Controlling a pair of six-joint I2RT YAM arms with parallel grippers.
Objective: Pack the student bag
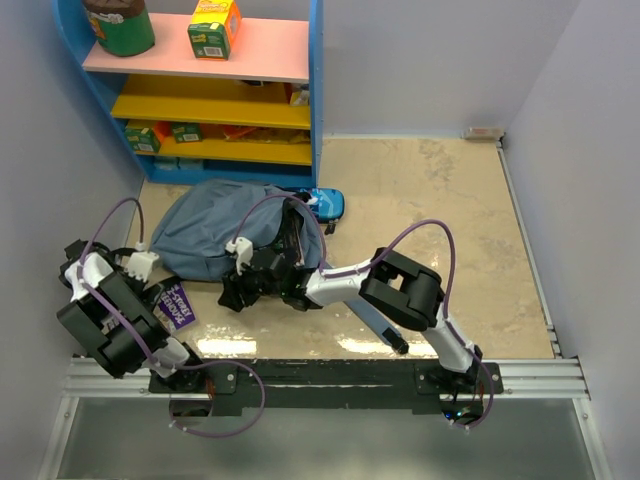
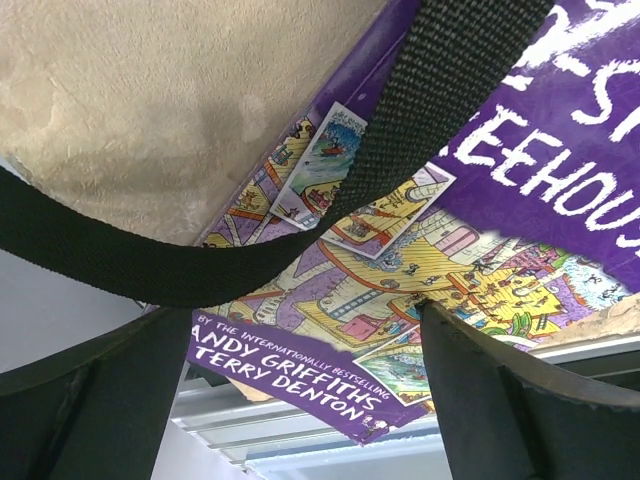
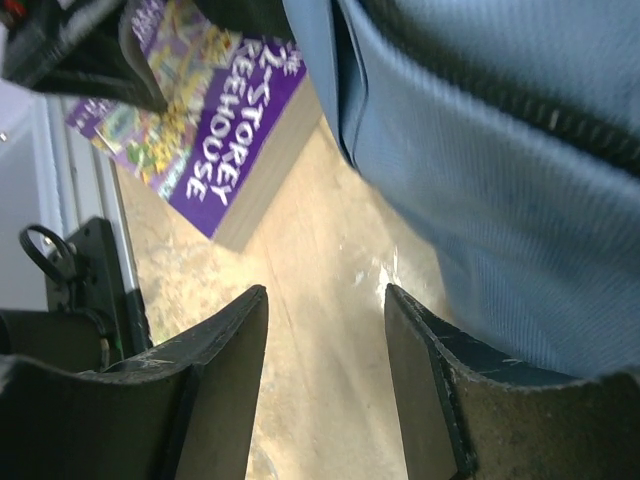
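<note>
The blue-grey student bag [image 1: 210, 225] lies flattened on the table, left of centre. Off its lower left corner is a purple "Storey Treehouse" book [image 1: 176, 308], flat near the front edge. In the left wrist view a black strap [image 2: 400, 120] crosses above the book's cover [image 2: 300, 360]. My left gripper hangs over that cover with fingers wide apart, open. My right gripper is open too, only bare table between its fingers, beside the bag's fabric [image 3: 480, 170]. The left gripper's dark fingers [image 3: 80, 60] show over the book in the right wrist view.
A blue pouch [image 1: 330, 204] rests at the bag's upper right. A blue strap [image 1: 372, 318] with a black end stretches to the right of the bag. Behind stands a shelf [image 1: 210, 98] holding several boxes. The table's right half is clear.
</note>
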